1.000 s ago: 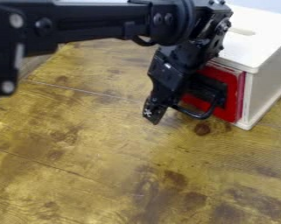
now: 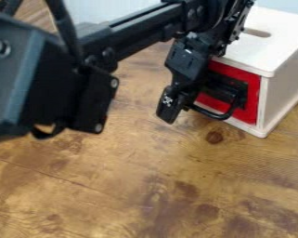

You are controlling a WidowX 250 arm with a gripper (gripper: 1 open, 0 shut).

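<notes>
My black gripper [image 2: 186, 104] hangs low in front of the red face [image 2: 248, 103] of a white box [image 2: 273, 65] at the right, its fingers pointing down and open. A black bar handle with a dark mount [image 2: 226, 93] is on the red face, just right of the fingers; whether a finger touches it I cannot tell. The box top has an oblong slot.
Wooden floor [image 2: 126, 186] fills the lower and left part of the view and is clear. The dark arm crosses the upper left and hides part of the floor.
Compared with a second ago, my gripper has shifted slightly right and up, toward the red face and its handle. The box looks unmoved.
</notes>
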